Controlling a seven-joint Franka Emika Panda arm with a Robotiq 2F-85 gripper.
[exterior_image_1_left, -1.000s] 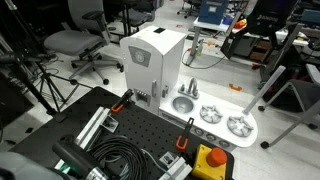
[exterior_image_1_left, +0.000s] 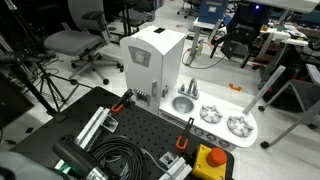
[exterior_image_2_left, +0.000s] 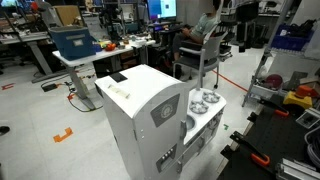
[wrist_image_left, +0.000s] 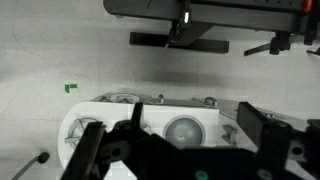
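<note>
Over the far side of the white toy kitchen counter (exterior_image_1_left: 215, 104), my gripper (exterior_image_1_left: 235, 50) hangs high at the top of exterior view 1. In the wrist view my gripper stands open, its two dark fingers (wrist_image_left: 105, 148) wide apart with nothing seen between them. Between them, below, lies the round metal sink (wrist_image_left: 184, 131). Two metal burners (exterior_image_1_left: 240, 126) sit at the counter's other end. A tall white cabinet (exterior_image_1_left: 153, 62) with a closed door stands beside the sink; exterior view 2 shows the same cabinet (exterior_image_2_left: 150, 115) close up.
A dark perforated table (exterior_image_1_left: 140, 132) fills the front, with coiled black cable (exterior_image_1_left: 118, 158) and a red button on a yellow box (exterior_image_1_left: 212, 160). Orange-handled clamps (exterior_image_1_left: 183, 138) stand at its edge. Office chairs (exterior_image_1_left: 85, 40) are behind. Grey floor around the counter is clear.
The arm at the top of exterior view 1 has shifted slightly. The cabinet, counter and table things have not moved.
</note>
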